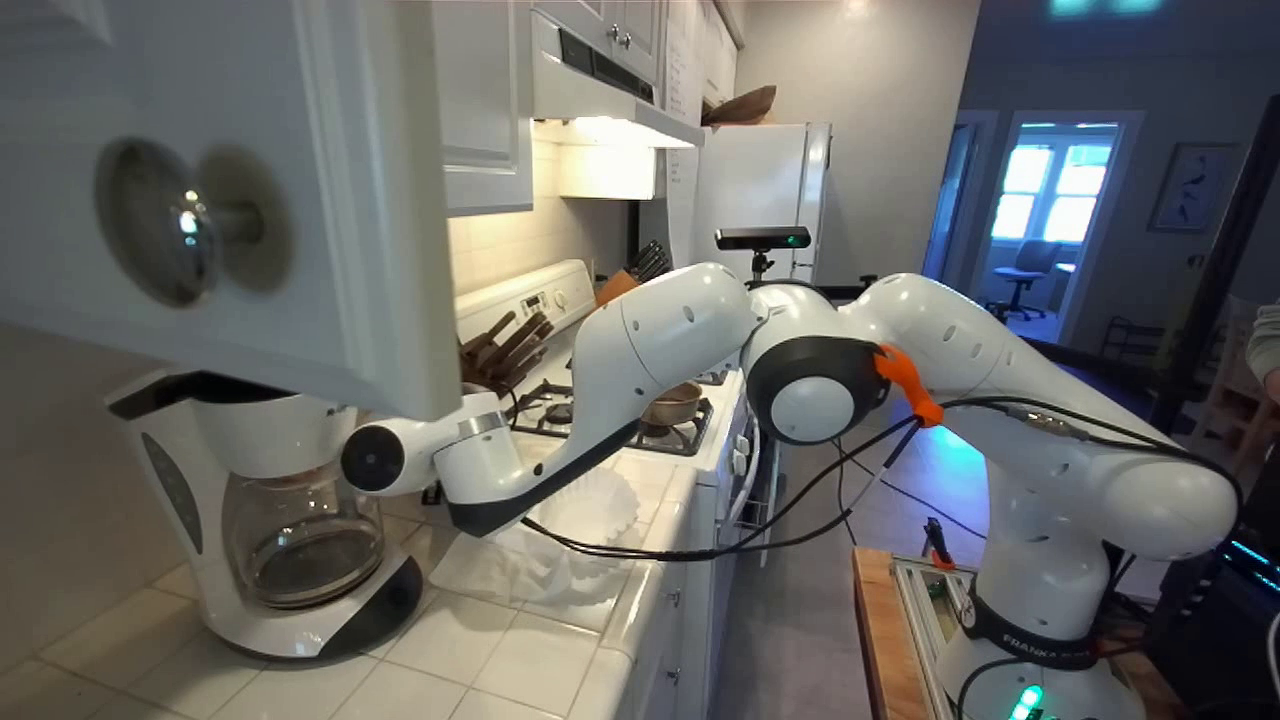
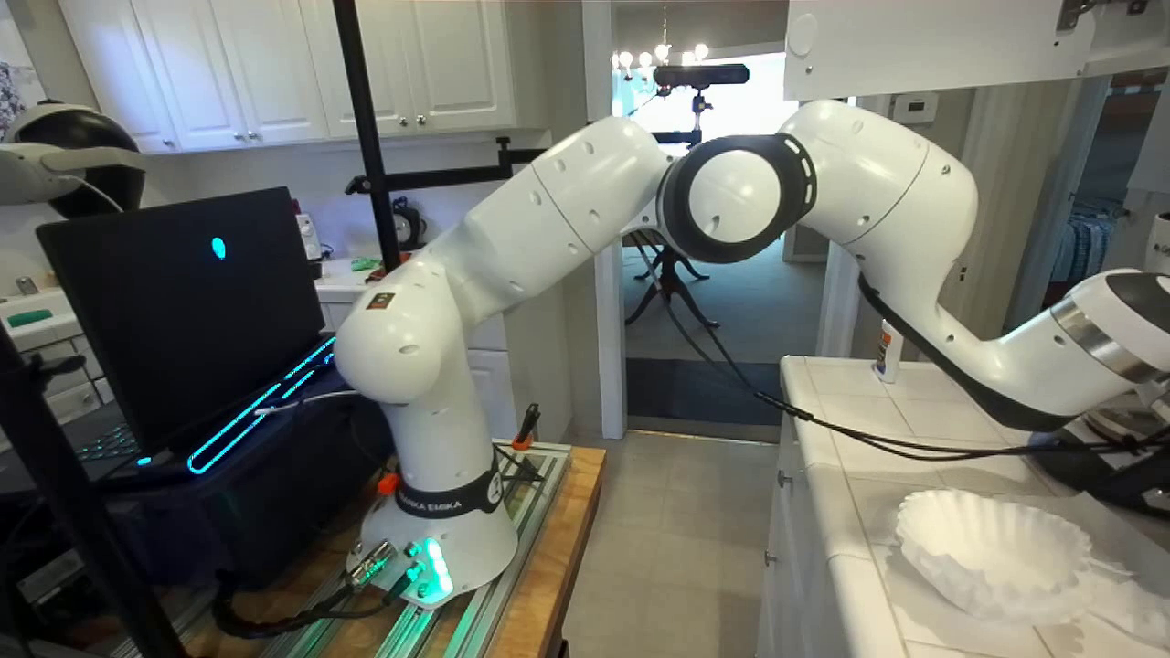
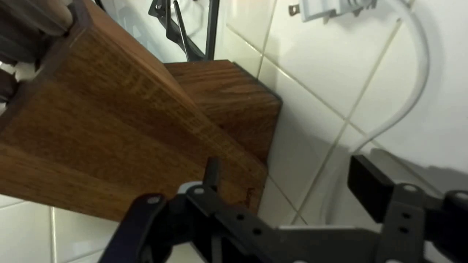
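Observation:
My gripper is open in the wrist view, its dark fingertips [image 3: 370, 188] well apart, with no object gripped between them. Below it, the wooden knife block [image 3: 101, 131] fills the left, and a white cord [image 3: 423, 65] runs down toward the right finger, ending above in a plug [image 3: 320, 8]. In exterior view 1 the arm's wrist end [image 1: 414, 456] is beside the white coffee maker [image 1: 270, 438] with its glass carafe [image 1: 306, 546]; the fingers are hidden there. The carafe's handle cannot be made out behind the arm.
White coffee filters [image 2: 993, 548] lie on the tiled counter [image 1: 516, 660] near the arm. A cabinet door [image 1: 348, 180] hangs over the coffee maker. Beyond stands the stove with a pan [image 1: 672, 406]. Counter room is free at the front.

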